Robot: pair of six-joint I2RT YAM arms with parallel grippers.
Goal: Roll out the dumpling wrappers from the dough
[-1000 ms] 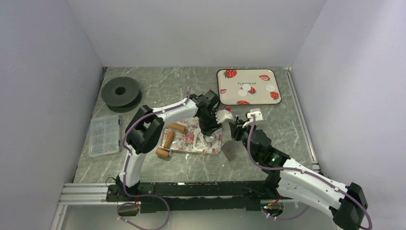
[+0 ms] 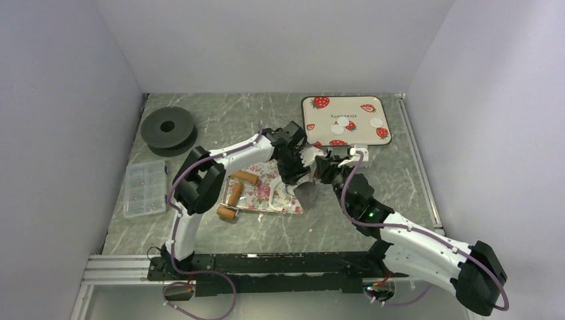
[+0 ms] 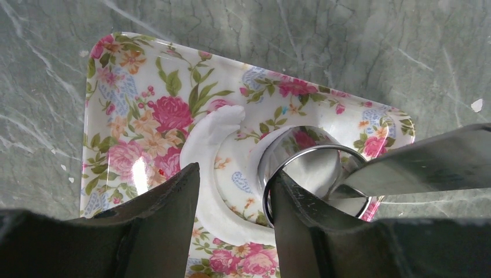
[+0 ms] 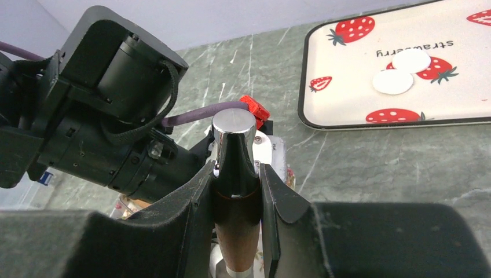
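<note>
A floral tray [image 2: 250, 200] holds a curved white strip of dough [image 3: 202, 174] and a shiny metal ring cutter [image 3: 301, 153] standing upright, with some white dough showing at its left edge. My left gripper stands open over the tray, its right finger overlapping the cutter's near rim in the view. From the right, a metal scraper [image 3: 428, 165] reaches over the tray, its blade [image 2: 306, 194] covering part of the cutter. My right gripper is closed around the scraper's wooden, metal-capped handle [image 4: 235, 214]. Whether the scraper touches the dough is hidden.
At the back right lies a strawberry tray [image 2: 323, 137] with several white dough discs [image 2: 376, 123] on it. Wooden rollers [image 2: 236, 194] lie at the floral tray's left. A black spool [image 2: 168, 130] and a clear box [image 2: 145, 190] stand farther left.
My right arm has moved left with the scraper, bringing the blade from beside the floral tray to over its right edge. The left arm has barely moved.
</note>
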